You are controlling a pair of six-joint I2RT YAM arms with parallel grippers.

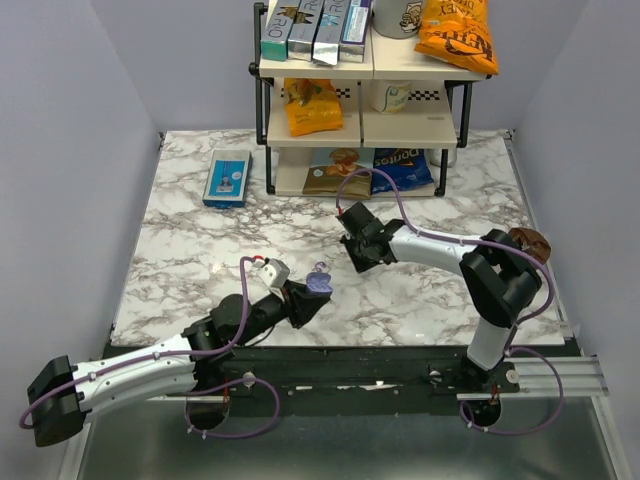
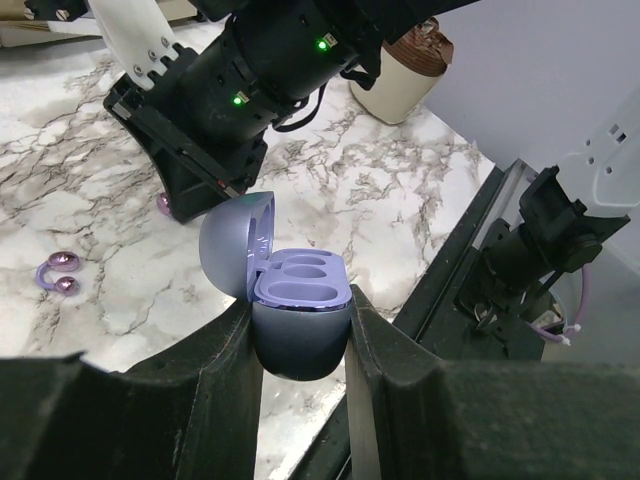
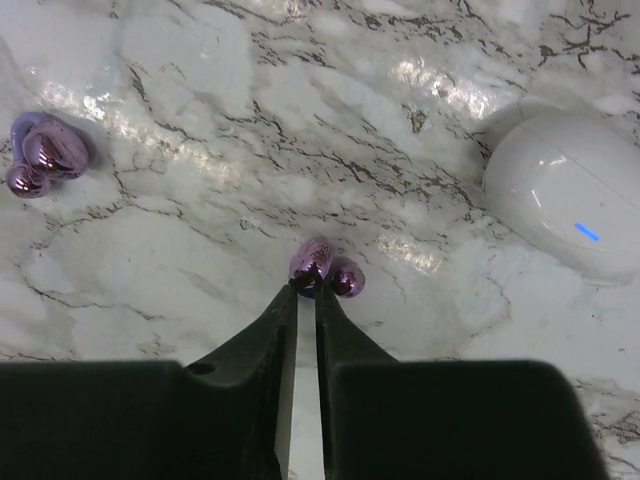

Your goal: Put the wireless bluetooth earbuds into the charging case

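A lavender charging case (image 2: 300, 300) stands upright between the fingers of my left gripper, which is shut on it. Its lid is raised, and its slots look empty. One shiny purple earbud (image 3: 312, 262) rests on the marble tabletop at the fingertips of my right gripper. Only a narrow gap separates these fingers, and I cannot tell whether they touch the earbud. The other earbud (image 2: 60, 272) lies loose on the table; from above, this earbud (image 1: 320, 267) is just behind the case (image 1: 319, 283).
A shelf rack (image 1: 420, 125) with snack bags stands at the back. A blue box (image 1: 228, 178) lies at the back left, and a brown-topped bin (image 1: 530, 244) is at the right. In the right wrist view, a smooth white rounded object (image 3: 570, 190) sits at the right.
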